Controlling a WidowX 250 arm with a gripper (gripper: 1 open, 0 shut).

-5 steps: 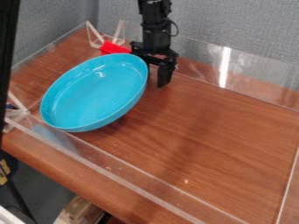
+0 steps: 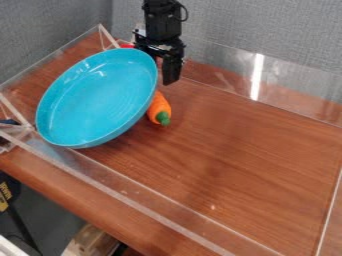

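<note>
My black gripper point(image 2: 162, 55) is at the upper middle, at the far rim of a blue oval plate point(image 2: 94, 95); whether its fingers are open or shut on the rim is unclear. The plate is tilted, its far end raised. An orange toy carrot point(image 2: 159, 108) with a green end lies on the wooden surface just right of the plate, partly hidden by it. A small red object point(image 2: 124, 44) shows behind the plate, mostly hidden.
Clear low walls edge the wooden surface point(image 2: 247, 170), with grey walls behind. The right and front of the surface are free. A dark object sits at the left edge.
The gripper has risen slightly and moved left, and the plate has shifted left and tilted up at its far end, uncovering the carrot. The red object is now more hidden.
</note>
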